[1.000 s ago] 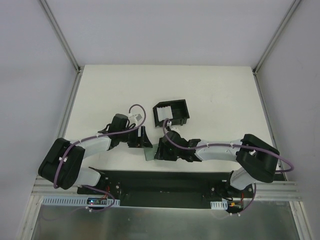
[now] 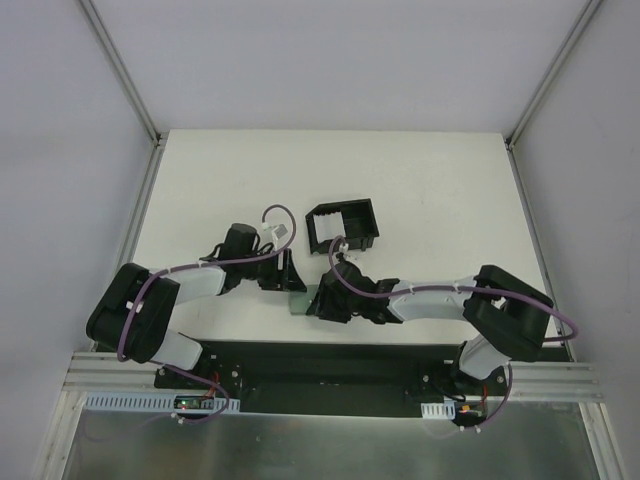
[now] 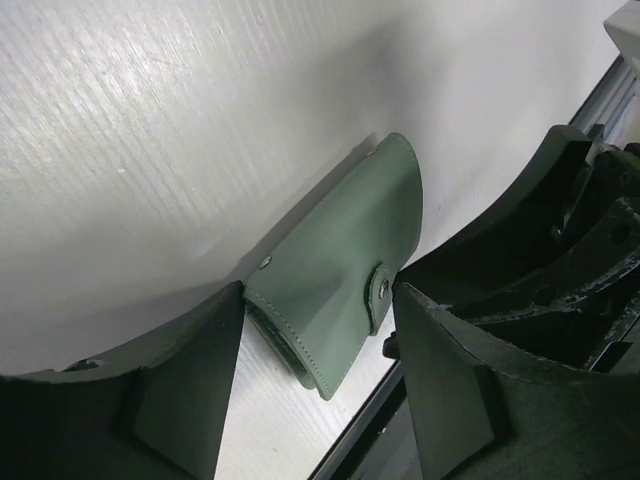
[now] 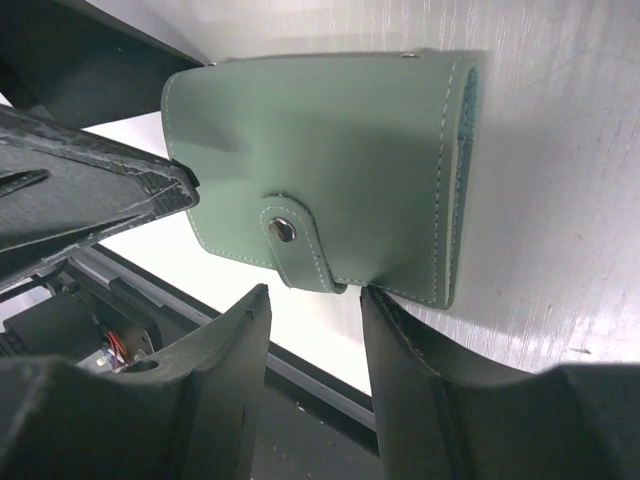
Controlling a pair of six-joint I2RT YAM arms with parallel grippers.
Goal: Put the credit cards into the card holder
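Note:
The green card holder (image 2: 300,303) lies folded on the table near its front edge, between the two arms. In the right wrist view the holder (image 4: 330,160) shows its snap tab (image 4: 290,240) fastened down over the front. My left gripper stands part open at the holder (image 3: 345,245), its fingertips to either side of the holder's near end. At the tab edge is my right gripper, also part open, with the tab's end showing just beyond the gap between its fingers. Whether the fingertips touch the leather is unclear. No loose card can be made out in the wrist views.
Behind the grippers stands a black tray (image 2: 359,226) with a white flat item (image 2: 328,227) in it. The two grippers are very close together over the holder. The back and both sides of the white table (image 2: 440,190) are clear.
The left gripper has shifted slightly. The holder has turned a little. The right arm has barely moved.

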